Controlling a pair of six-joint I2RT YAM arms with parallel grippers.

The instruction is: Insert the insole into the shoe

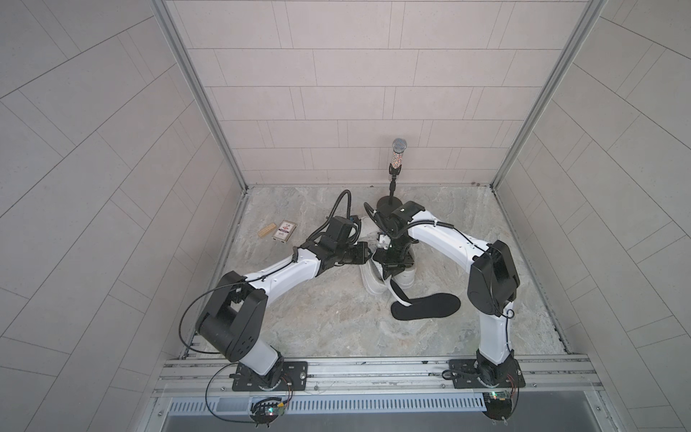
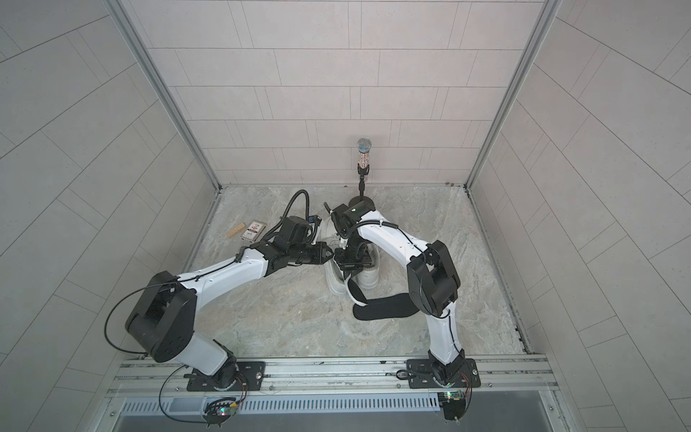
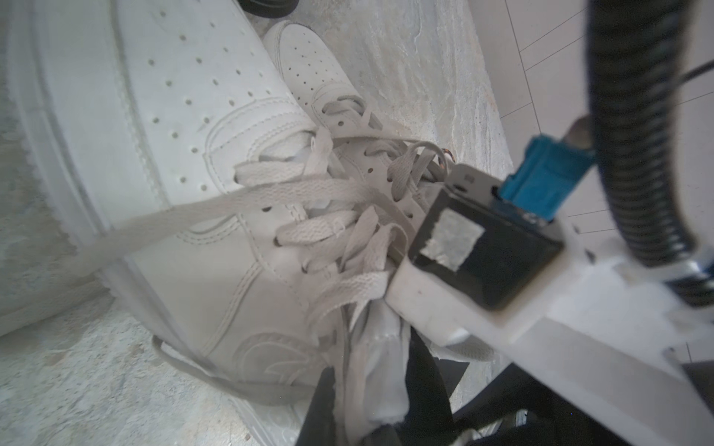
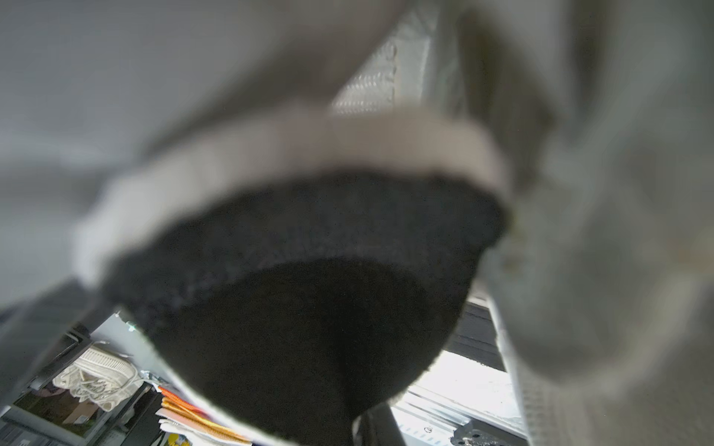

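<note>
A pair of white lace-up shoes stands mid-table; the nearer shoe (image 3: 178,171) fills much of the left wrist view, loosely laced. My left gripper is shut on its pale tongue (image 3: 377,364), one dark finger (image 3: 427,386) on either side. Over the shoe opening, my right gripper (image 1: 388,273) is shut on a black insole with a white edge, whose free end (image 1: 400,291) hangs toward the front. That insole (image 4: 312,312) curves large and close in the right wrist view. How far its held end reaches into the shoe is hidden.
A second black insole (image 1: 432,306) lies flat in front of the shoes. Just right of the first is the other shoe (image 1: 406,279). A microphone on a stand (image 1: 397,154) rises behind them; a small box (image 1: 284,231) lies at the back left. The left front of the table is bare.
</note>
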